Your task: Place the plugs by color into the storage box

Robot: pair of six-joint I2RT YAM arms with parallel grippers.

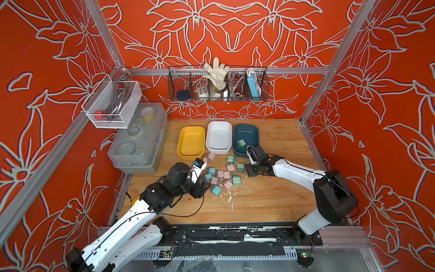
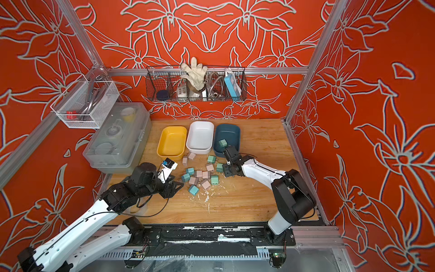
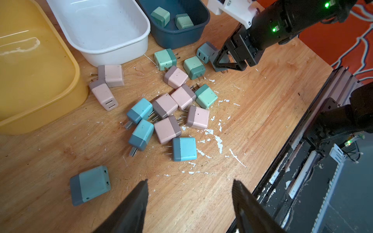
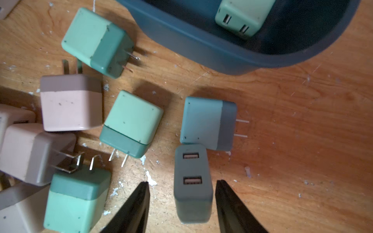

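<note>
My right gripper is open, its fingers on either side of a grey-blue plug (image 4: 193,186) that touches a second blue plug (image 4: 209,123). A gap shows between this plug and the left finger. In the left wrist view, my left gripper stands open over bare wood. Pink plugs (image 3: 164,104), mint plugs (image 3: 206,96) and blue plugs (image 3: 184,149) lie clustered mid-table. Farther left rests a lone teal plug (image 3: 93,184). Two mint plugs (image 3: 160,16) sit in the dark blue box (image 3: 179,35). The white box (image 1: 219,136) and yellow box (image 1: 190,140) look empty.
A lidded clear case (image 1: 138,140) occupies the table's left side. Behind the boxes hangs a wire basket (image 1: 217,86) with a glove over it. Table at the right (image 1: 290,140) and along the front is free.
</note>
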